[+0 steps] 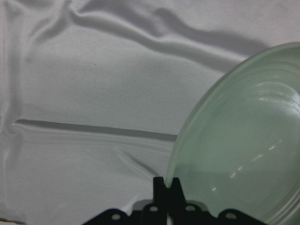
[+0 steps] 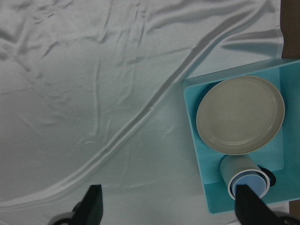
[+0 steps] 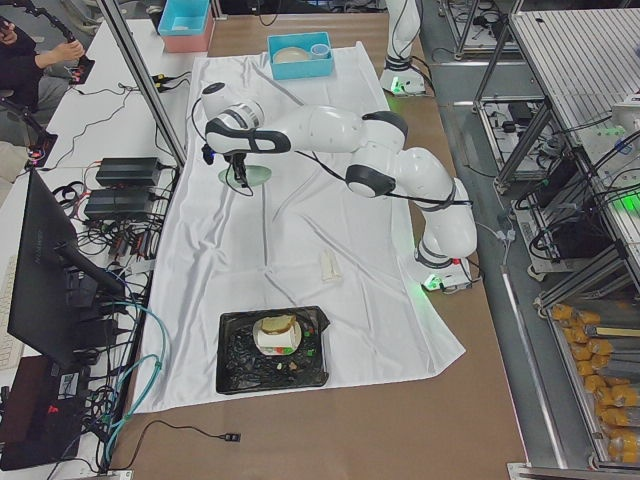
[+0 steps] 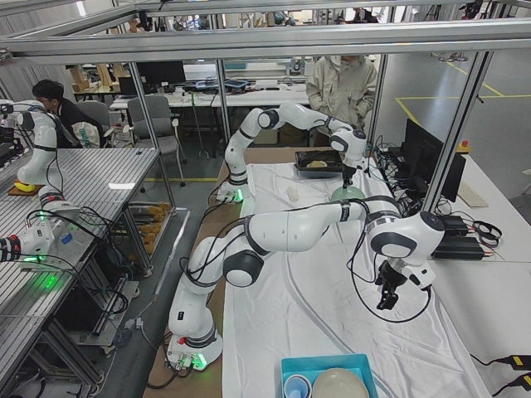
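Note:
A pale green plate (image 1: pixel 239 136) is pinched at its rim in my left gripper, shut on it, over the white cloth; in the camera left view the plate (image 3: pixel 255 176) is mid-cloth, partly behind the arm. My right gripper stands open above the cloth, left of a blue bin (image 2: pixel 197 173) that holds a beige plate (image 2: pixel 239 115) and a mug with a blue cup (image 2: pixel 248 184) inside.
A black tray (image 3: pixel 233 360) with a plate of food (image 3: pixel 277 338) sits at the cloth's near end in the camera left view. A small pale item (image 3: pixel 329 265) lies on the cloth. Monitor and cables flank the cloth.

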